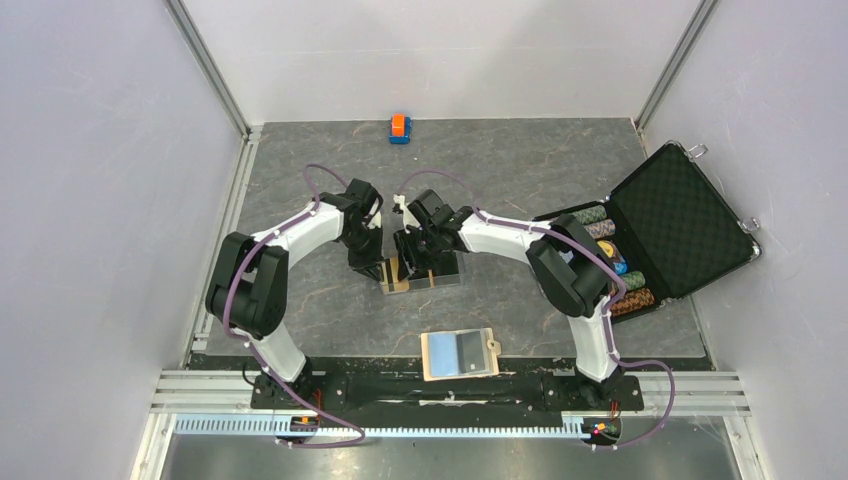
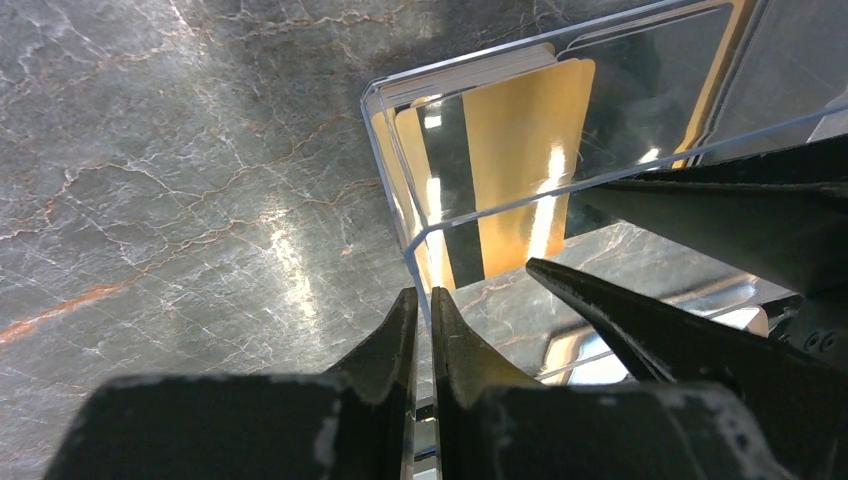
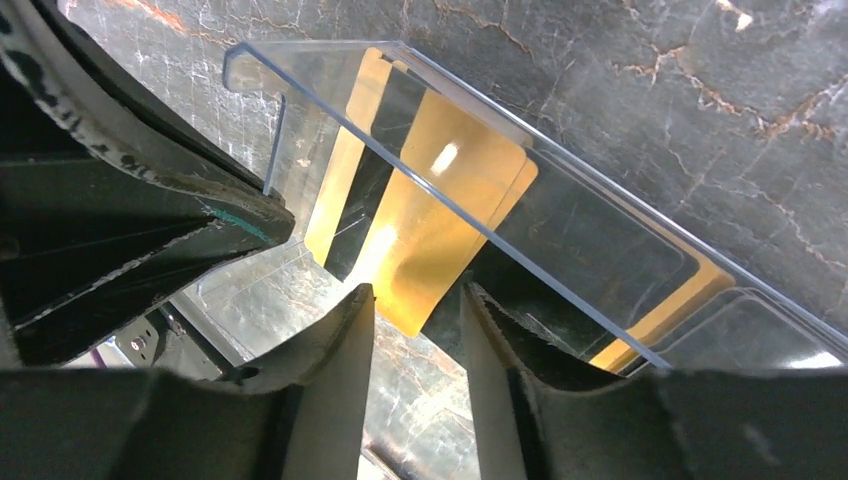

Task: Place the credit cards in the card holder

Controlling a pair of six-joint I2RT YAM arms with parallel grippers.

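Note:
The clear plastic card holder (image 1: pixel 447 281) lies on the grey marbled surface. Through its wall, gold and black cards (image 2: pixel 535 150) show in a pile near its left end, the gold one leaning at a slant. Another gold-edged card (image 3: pixel 680 304) lies farther along. My left gripper is shut on the rim of the holder's left end wall. Close above the gold cards, my right gripper stands part open; no card is clearly gripped in it. From above, the arms hide part of the holder.
A flat wooden-edged board with blue and grey panels (image 1: pixel 459 355) lies by the front edge. An orange and blue object (image 1: pixel 399 129) stands at the back. An open black case (image 1: pixel 660 230) is on the right. The left back surface is clear.

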